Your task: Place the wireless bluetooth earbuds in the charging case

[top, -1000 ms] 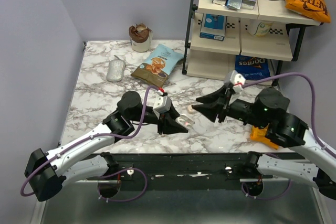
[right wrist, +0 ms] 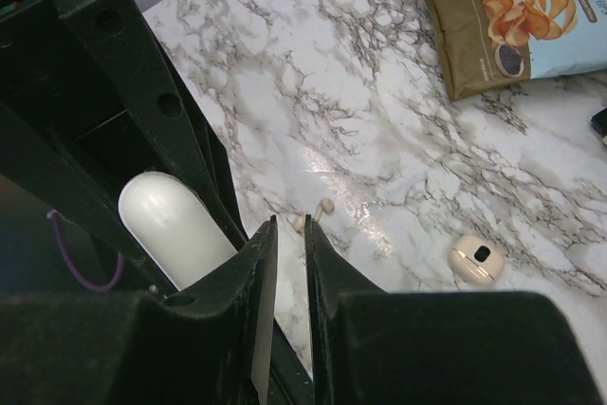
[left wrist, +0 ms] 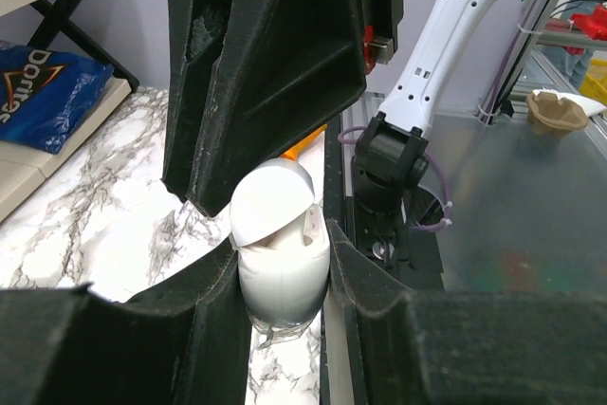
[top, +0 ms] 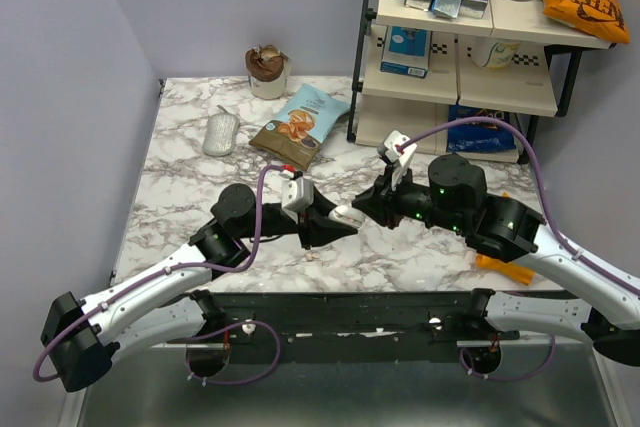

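Note:
A white charging case is gripped between the fingers of my left gripper, above the table. Its lid is tilted over the body, with a gap showing at the near side. My right gripper has its fingers close together at the lid; nothing shows between them. In the left wrist view, its black fingertips are right against or just behind the lid. From the right wrist view the case's smooth white back shows beside these fingers. The inside of the case is mostly hidden, so I cannot tell what it holds.
Small beige pieces lie on the marble table, near a rounded beige object with a black dot. A snack bag and a grey mouse-like item lie farther back. Shelves stand at the back right.
My right gripper has come left and down to the case, and its fingers have drawn together. The lid, wide open before, now leans lower. The left arm has shifted only slightly.

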